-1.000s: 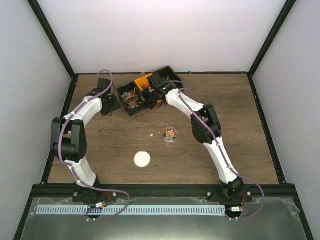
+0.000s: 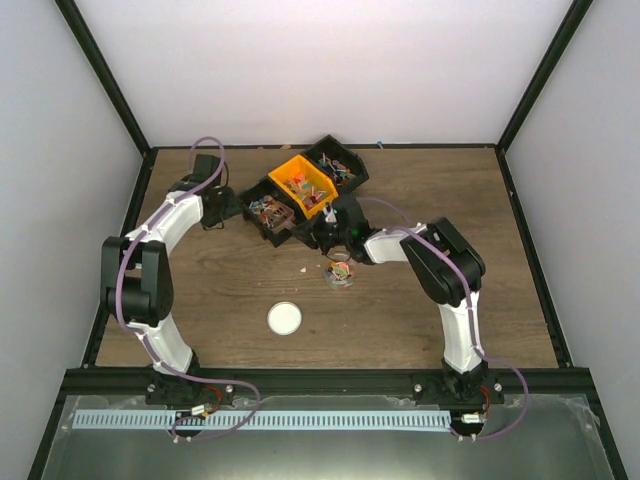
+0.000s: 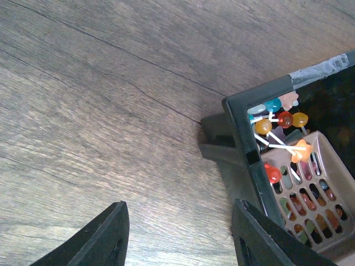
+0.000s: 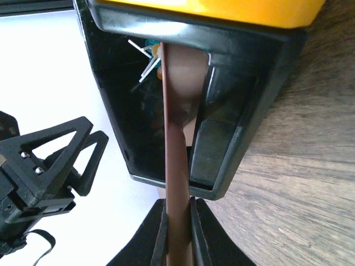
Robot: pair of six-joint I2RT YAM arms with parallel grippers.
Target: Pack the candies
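Note:
Candies fill three bins: a left black bin (image 2: pixel 252 196), a yellow bin (image 2: pixel 277 170) and a back black bin (image 2: pixel 350 184). A clear jar (image 2: pixel 339 280) holding candies stands on the table, a white lid (image 2: pixel 284 318) below it. My left gripper (image 2: pixel 228 208) stands open left of the bins; in the left wrist view, nothing is between its fingers, and candies (image 3: pixel 263 126) show in a bin beside it. My right gripper is shut on a brown, flat, elongated piece (image 4: pixel 176 166) that reaches into a black bin.
The table (image 2: pixel 450 180) is clear at the right and front left. A small pale scrap lies near the middle. Walls border the back and sides.
My right gripper has moved toward the front and slightly right, uncovering more of the yellow bin and nearing the jar. The left arm is nearly still.

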